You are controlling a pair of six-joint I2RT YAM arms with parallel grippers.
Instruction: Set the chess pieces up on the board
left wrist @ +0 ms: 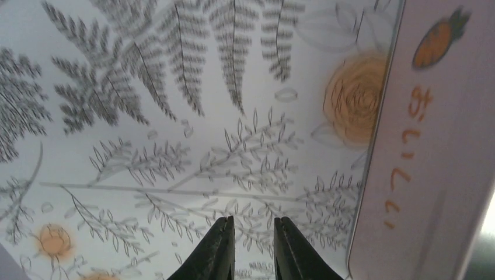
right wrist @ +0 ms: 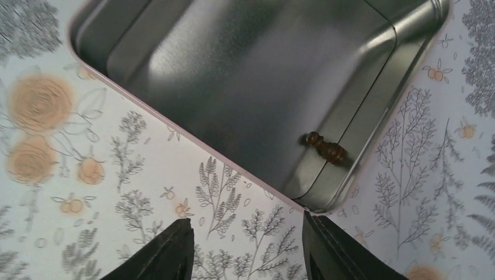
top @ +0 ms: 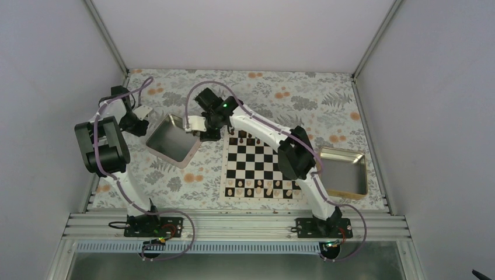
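Note:
A single dark brown chess piece [right wrist: 327, 147] lies on its side in a corner of the pink-rimmed tray [top: 175, 158]. Over the rim near that corner, my right gripper hangs open and empty; the piece is beyond its fingertips. In the top view the right arm hides that end of the tray. My left gripper is open beside the tray's left side, above bare patterned cloth. The chessboard [top: 251, 157] has several light pieces [top: 258, 191] along its near rows. Dark pieces [top: 241, 140] show at the far rows, partly covered by the right arm.
A gold-rimmed tray [top: 344, 192] stands at the right, and no pieces show in its visible part. Patterned cloth [top: 163, 186] between the pink tray and the near edge is clear. The right arm [top: 257, 123] reaches across the board's far right.

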